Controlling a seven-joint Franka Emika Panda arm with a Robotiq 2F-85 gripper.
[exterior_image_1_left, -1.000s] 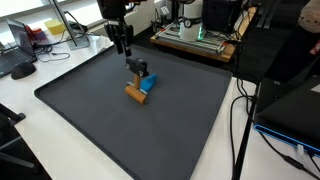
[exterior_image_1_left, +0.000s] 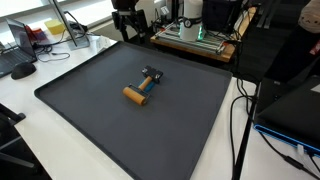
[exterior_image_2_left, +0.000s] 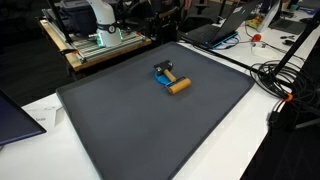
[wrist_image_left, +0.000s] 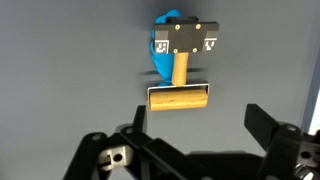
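In the wrist view a wooden-handled tool lies below my gripper, which is open with nothing between its fingers. The tool has a black head (wrist_image_left: 186, 38) with pale printed marks at both ends and a short wooden handle (wrist_image_left: 180, 70). The handle's lower end meets an orange-brown wooden block (wrist_image_left: 178, 99); whether they are joined I cannot tell. A blue item (wrist_image_left: 162, 62) lies partly hidden under the head and handle. Exterior view 1 has the wooden block (exterior_image_1_left: 135, 96) on the dark board, with the black head (exterior_image_1_left: 152, 73) behind it.
The dark board (exterior_image_1_left: 95, 120) is otherwise clear around these things. A laptop (exterior_image_1_left: 20, 38) and cables stand beyond its far left edge. A wooden-edged surface (exterior_image_1_left: 190, 45) with a white-and-green item (exterior_image_1_left: 192, 22) lies behind it.
A second ago the black head stood raised near my gripper; now it lies lower, over the blue item. My gripper has moved up and away. The tool's head is not where it was about a second ago.
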